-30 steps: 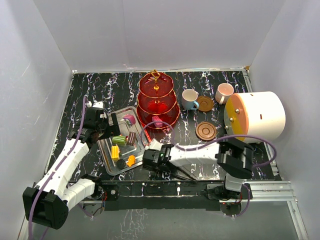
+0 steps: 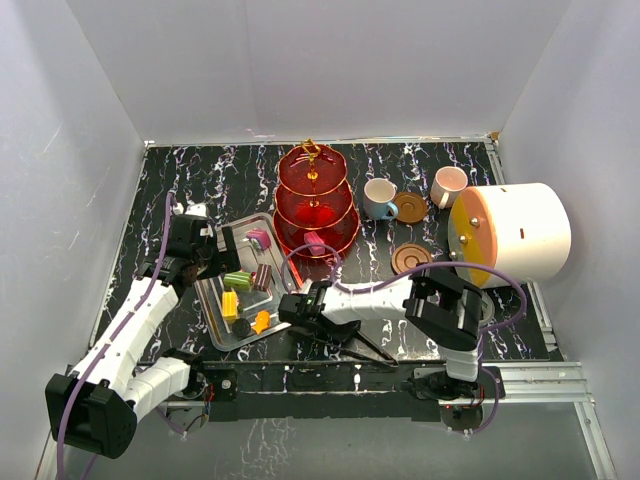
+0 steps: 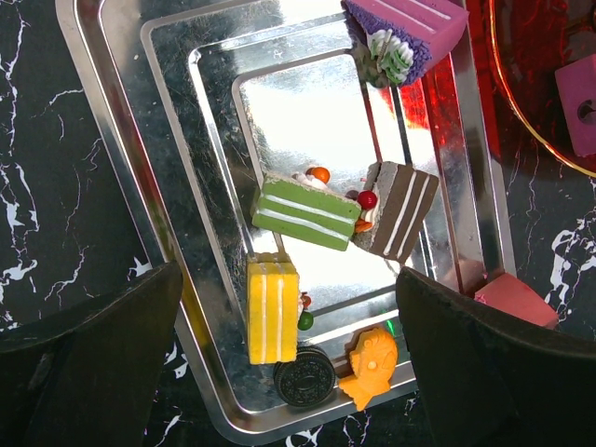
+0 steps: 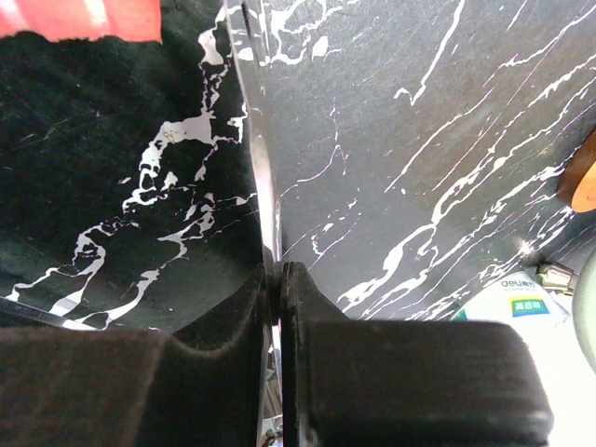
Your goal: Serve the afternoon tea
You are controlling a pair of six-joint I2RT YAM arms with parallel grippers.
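Note:
My left gripper hangs open above the metal tray (image 3: pixel 154 219), nothing held between its fingers. In the tray lie green (image 3: pixel 305 210), brown (image 3: pixel 399 212), yellow (image 3: pixel 272 312) and purple-pink (image 3: pixel 424 33) cake slices, a dark cookie (image 3: pixel 304 376) and an orange piece (image 3: pixel 372 367). Right of the tray, my right gripper is shut on a thin shiny metal strip (image 4: pixel 264 177), whose full shape is hidden. A red piece (image 4: pixel 84 19) shows at the right wrist view's upper left. The three-tier red stand (image 2: pixel 312 170) bears a pink cake (image 2: pixel 314 243) on its lowest plate.
Behind and right of the stand are a white-and-blue cup (image 2: pixel 380 198), a pink cup (image 2: pixel 449 186) and two brown coasters (image 2: pixel 409 207). A cream barrel-shaped container (image 2: pixel 520 230) fills the right side. Dark marbled tabletop (image 2: pixel 180 165) lies clear at the back left.
My right arm has shifted a little to the left, its gripper still low near the tray's right edge. The left arm and the cakes look unmoved.

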